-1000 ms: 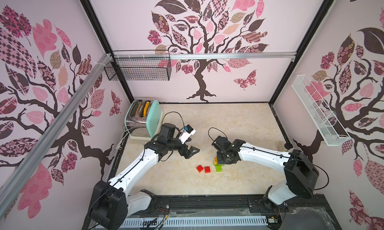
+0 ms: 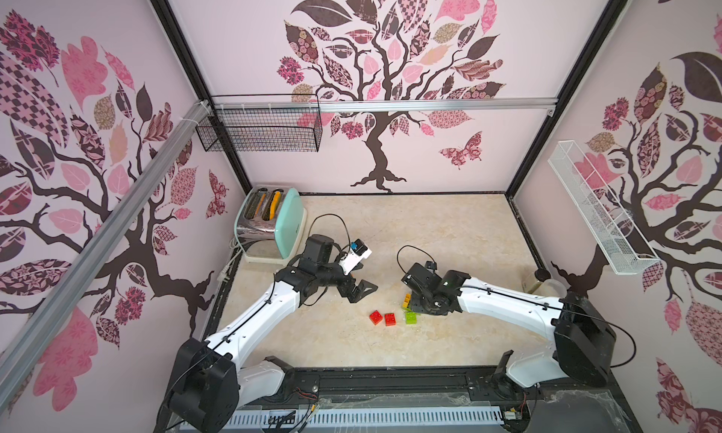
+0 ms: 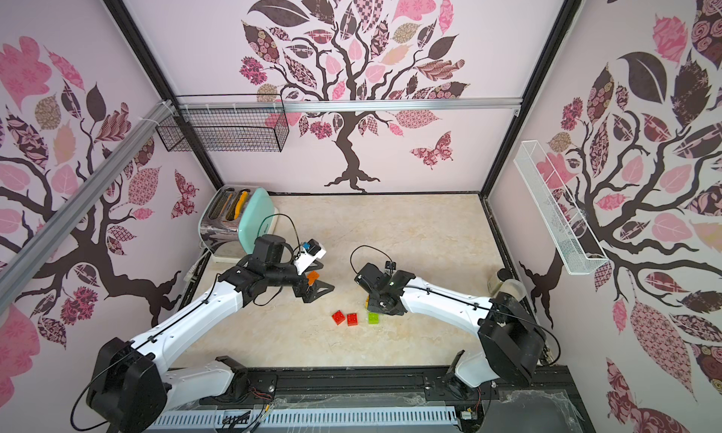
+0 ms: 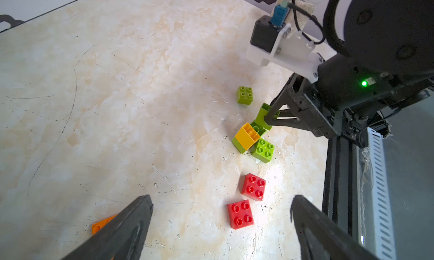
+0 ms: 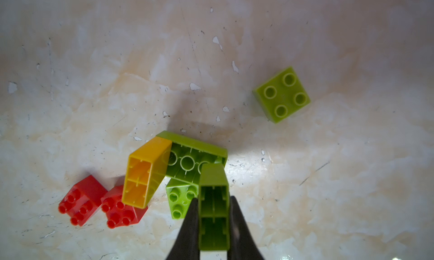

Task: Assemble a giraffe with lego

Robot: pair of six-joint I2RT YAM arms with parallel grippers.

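Observation:
In the right wrist view my right gripper is shut on a green brick (image 5: 213, 175), its hollow underside towards the camera. This brick meets one end of a longer upturned green brick (image 5: 189, 157); whether they are joined I cannot tell. A yellow brick (image 5: 147, 172) stands at the other end, hollow side up. Beside them lies a bright green brick (image 5: 177, 197), with two red bricks (image 5: 83, 200) farther left. A separate green brick (image 5: 282, 95) rests studs up. My left gripper is open and empty, above an orange brick (image 4: 102, 223) partly hidden by a finger.
A toaster (image 2: 267, 222) stands at the back left of the table. A wire basket (image 2: 263, 128) hangs above it, and a white rack (image 2: 605, 207) is on the right wall. The table's back middle is clear.
My right arm has shifted slightly to the right, with its gripper a little lower in the picture. The left arm has barely moved, and the red bricks lie in the same place.

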